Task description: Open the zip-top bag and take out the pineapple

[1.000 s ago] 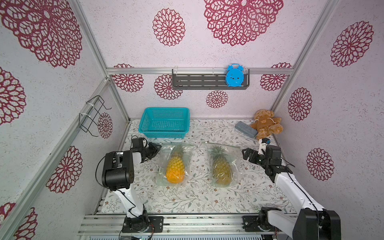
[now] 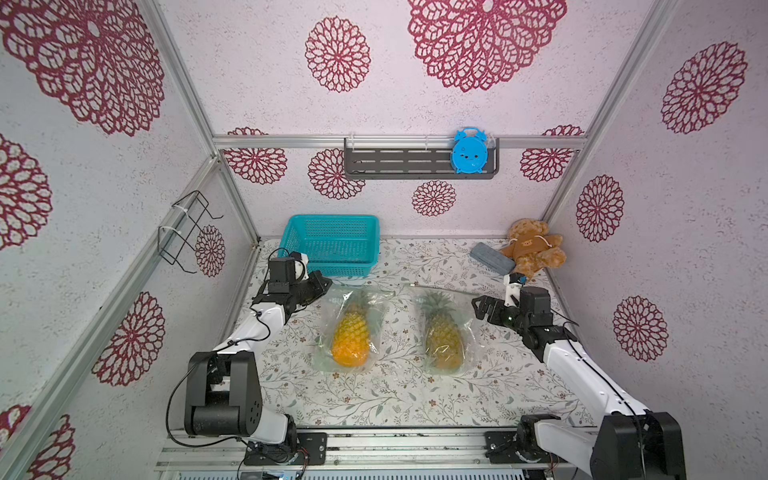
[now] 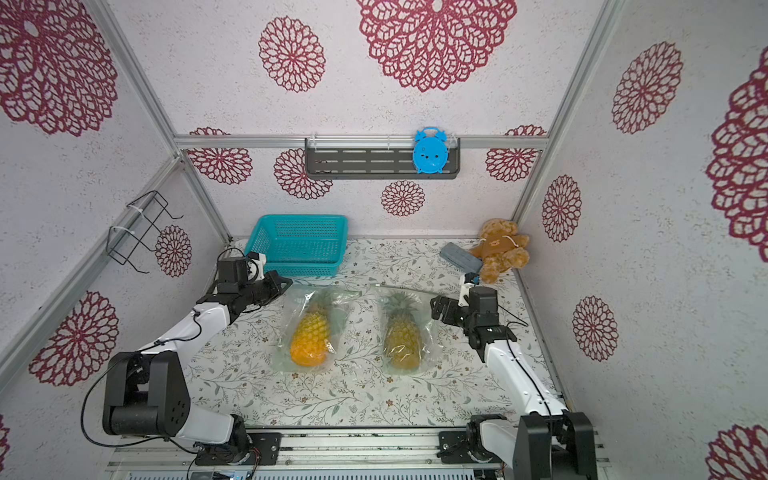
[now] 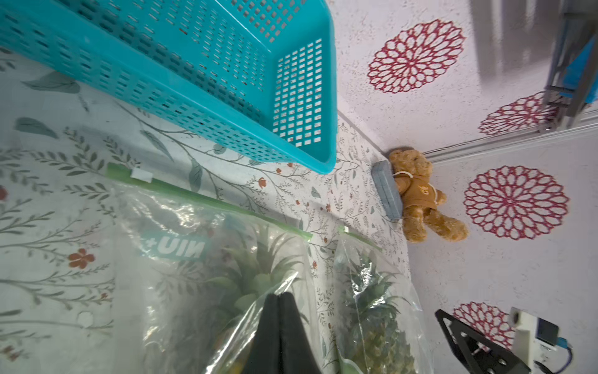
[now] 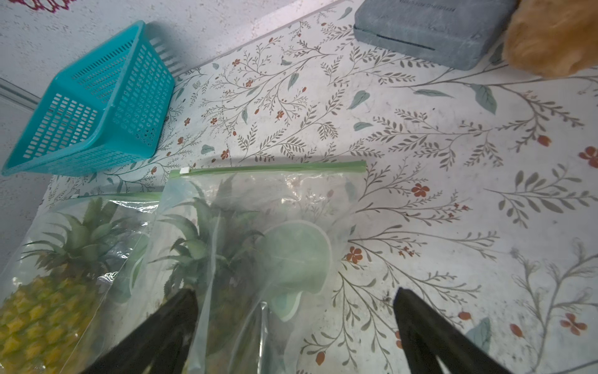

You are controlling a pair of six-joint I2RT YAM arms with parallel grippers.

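Observation:
Two clear zip bags lie flat side by side on the table, each printed with a pineapple: the left bag (image 2: 352,332) with a bright yellow one, the right bag (image 2: 444,336) with a duller greenish one. Their green zip strips run along the back edges. My left gripper (image 2: 320,284) is shut, with nothing visible between its fingers, just above the back left corner of the left bag; in the left wrist view it hangs over that bag. My right gripper stands open over the right bag's right side, nothing between its fingers.
A teal basket (image 2: 328,244) stands behind the left bag. A grey case (image 2: 492,257) and a teddy bear (image 2: 534,244) sit at the back right. A shelf (image 2: 400,164) with a blue clock is on the back wall. The front of the table is clear.
My left arm has reached forward and up, lifting its gripper slightly toward the back right. My right gripper has shifted a little to the left. The bags look unchanged.

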